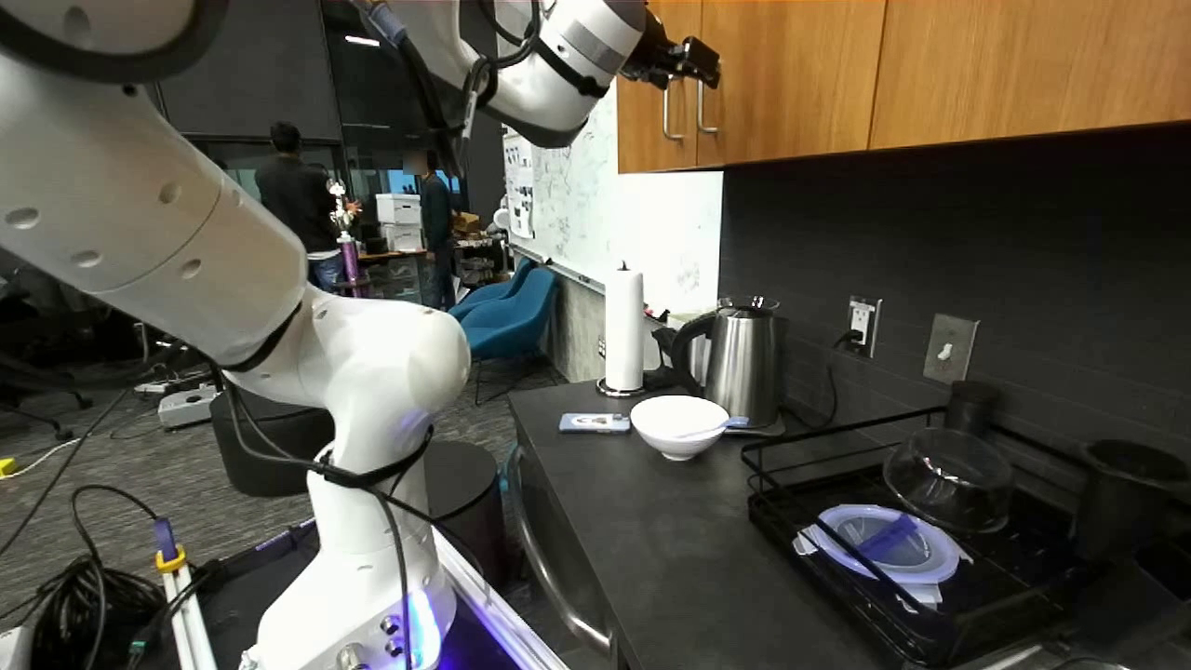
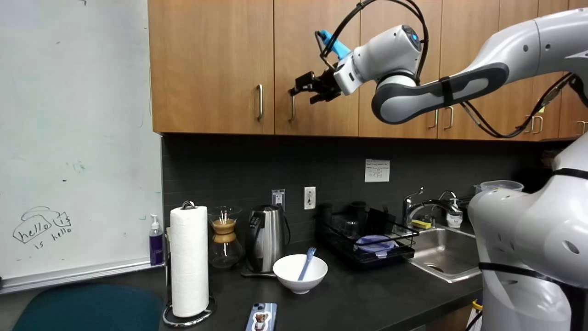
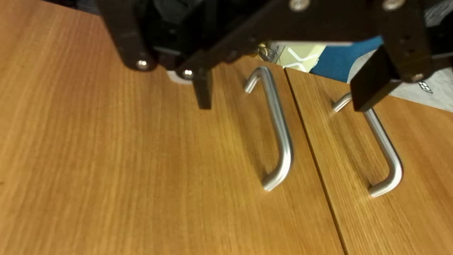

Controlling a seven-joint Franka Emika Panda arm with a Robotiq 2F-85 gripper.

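Note:
My gripper is open in the wrist view, its two dark fingers wide apart. Between them, further off toward the wooden door, shows a silver bar handle (image 3: 278, 123) with nothing gripping it. Part of the neighbouring door's handle (image 3: 384, 144) lies behind the right-hand finger. In exterior view 2 the gripper (image 2: 302, 94) is in front of the upper cabinet (image 2: 317, 49), at the top of one handle (image 2: 292, 110); whether it touches cannot be told. The other handle (image 2: 260, 102) is to its left. Both cabinet doors are closed.
Below, the dark counter (image 1: 659, 508) holds a white bowl (image 1: 675, 422) with a blue utensil, a kettle (image 1: 745, 363), a paper towel roll (image 1: 624, 329), a phone (image 1: 594, 423) and a dish rack (image 1: 782, 525). Free room lies between cabinet and counter.

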